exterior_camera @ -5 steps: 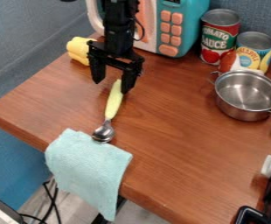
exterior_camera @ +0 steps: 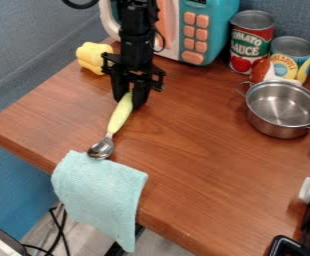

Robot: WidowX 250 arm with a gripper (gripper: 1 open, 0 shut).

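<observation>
My black gripper (exterior_camera: 130, 92) hangs at the upper middle of the camera view, its fingertips at the top end of a pale yellow handle of a spoon (exterior_camera: 119, 116). The spoon's metal bowl lies lower left, close to the light blue cloth (exterior_camera: 98, 195) at the table's front left edge. Whether the fingers are closed on the handle is hard to tell.
A teal toy microwave (exterior_camera: 205, 30) stands behind, with a yellow object (exterior_camera: 94, 57) to its left. Two cans (exterior_camera: 249, 40), a steel pot (exterior_camera: 281, 108) and a black stove edge (exterior_camera: 294, 235) are on the right. The table's middle is clear.
The gripper has come lower onto the handle. The spoon has shifted a little to the left, its bowl now nearer the cloth.
</observation>
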